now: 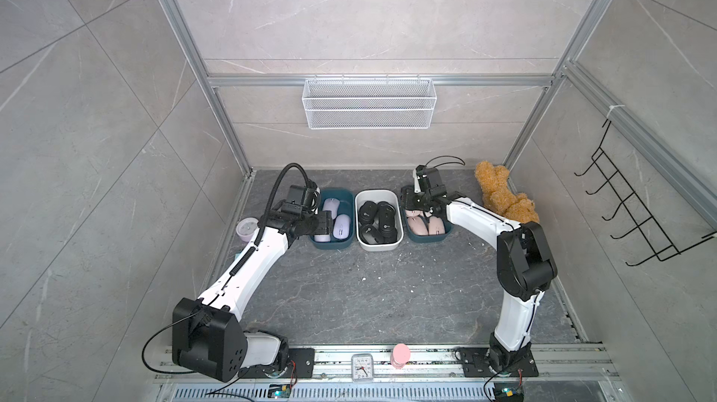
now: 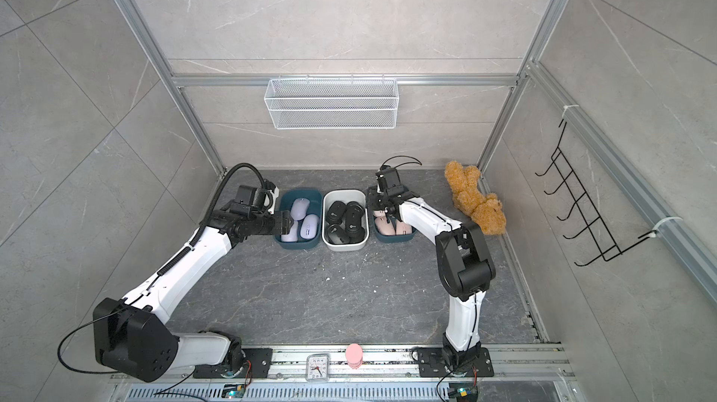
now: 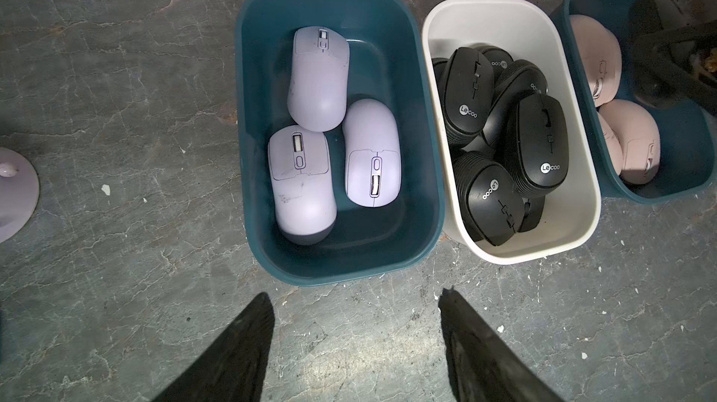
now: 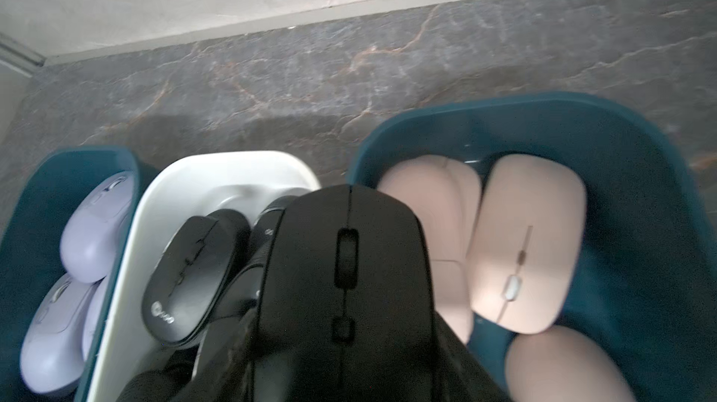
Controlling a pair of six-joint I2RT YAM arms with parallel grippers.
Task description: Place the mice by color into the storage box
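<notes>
Three storage boxes stand in a row. The left blue box (image 3: 254, 103) holds lilac mice (image 3: 316, 77), the white box (image 3: 567, 241) several black mice (image 3: 537, 144), the right blue box (image 4: 635, 133) pink mice (image 4: 526, 222). My right gripper is shut on a black mouse (image 4: 343, 252), held over the border between the white and right blue boxes. My left gripper is open with nothing between its fingers, above the floor just on the near side of the left box.
A brown plush bear (image 2: 474, 196) lies at the right rear. A lilac round object (image 3: 15, 200) is left of the boxes. A white wire shelf (image 1: 368, 103) hangs on the back wall. The front floor is clear.
</notes>
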